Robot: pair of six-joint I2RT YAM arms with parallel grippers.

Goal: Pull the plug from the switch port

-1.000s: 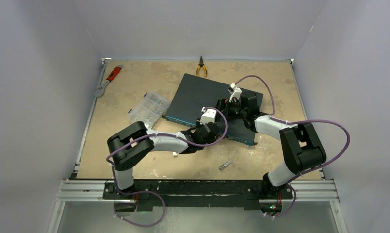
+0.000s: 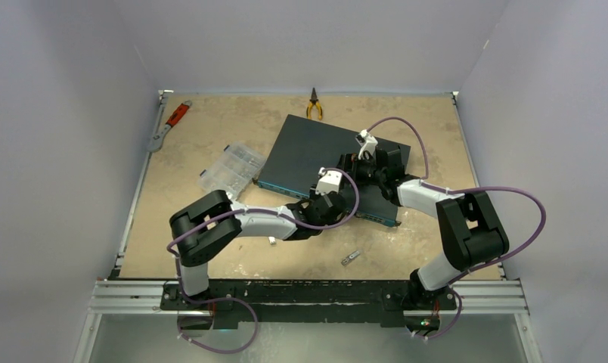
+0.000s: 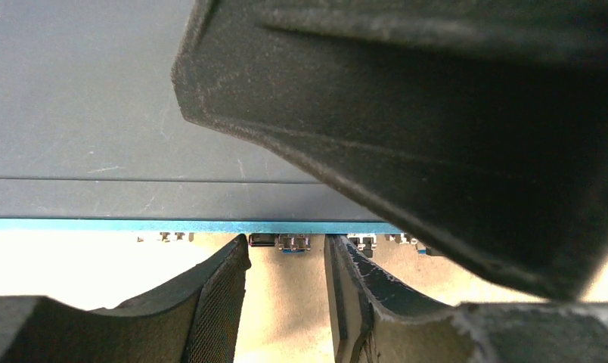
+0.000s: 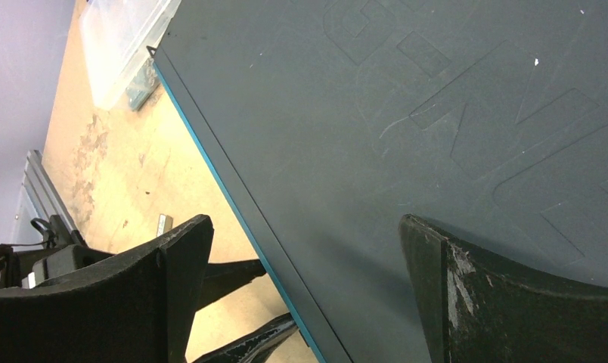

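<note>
The switch is a dark flat box (image 2: 308, 144) with a blue front edge (image 3: 172, 225), lying at an angle on the table. Along that edge in the left wrist view, several small metal port parts stick out. Between my left fingertips sits a silver module with a blue tab (image 3: 294, 243), a short black piece beside it; which of these is the plug I cannot tell. My left gripper is part open around them, with a gap before the right finger (image 3: 342, 276). Over the switch's top, my right gripper stands open and empty.
Loose on the table in front are a small silver module (image 2: 352, 258) and a pale piece (image 2: 272, 240). A clear compartment box (image 2: 231, 168) stands left of the switch. Pliers (image 2: 314, 106) and a red-handled wrench (image 2: 169, 126) lie further back.
My left gripper has shifted slightly to the right along the switch's front over the last second. The right arm and the switch stay where they were.
</note>
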